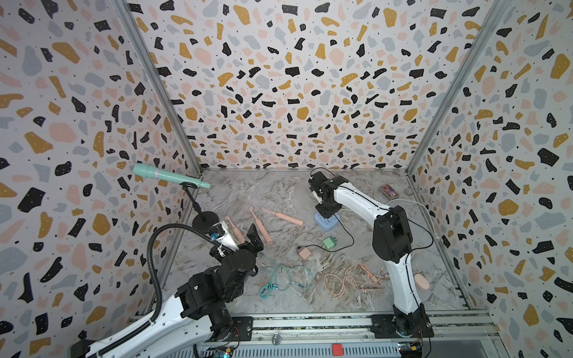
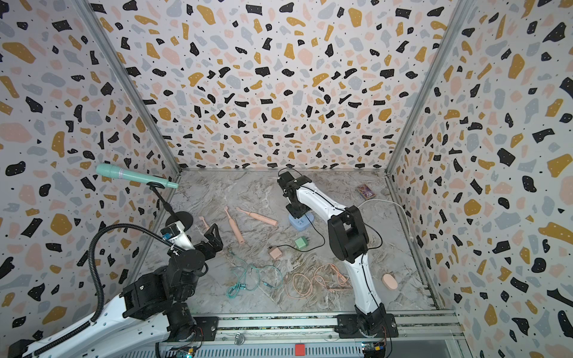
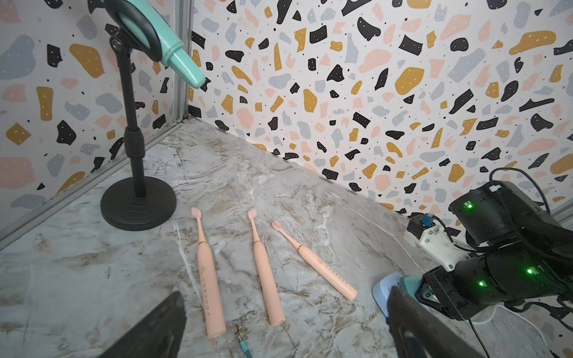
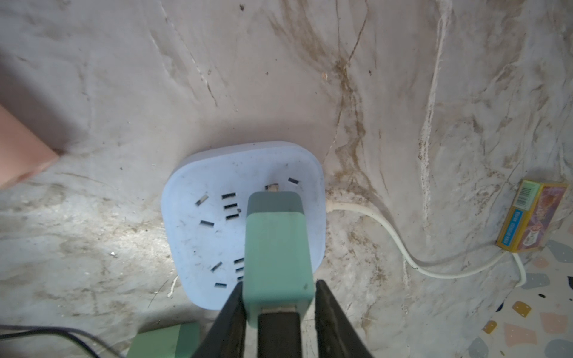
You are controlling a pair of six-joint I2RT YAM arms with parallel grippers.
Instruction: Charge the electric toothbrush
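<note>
Three pink electric toothbrushes, a left one [image 3: 209,286], a middle one [image 3: 266,277] and a right one [image 3: 327,269], lie on the table in the left wrist view. My left gripper is open in front of them, nothing between its fingers. A pale blue power hub [image 4: 203,244] lies under my right gripper. Over the hub's right part stands a green adapter block [image 4: 276,250]; whether it is fully seated cannot be told. My right fingers [image 4: 325,322] stand apart on either side of its near end, where a black piece [image 4: 278,337] shows.
A second green block [image 1: 329,242] and a pink block [image 1: 305,253] lie near the hub. Teal cables [image 1: 280,280] and pink cables [image 1: 343,285] tangle in front. A black stand [image 3: 137,203] with a teal microphone [image 3: 158,35] rises at left. At the table's back right lies a small box.
</note>
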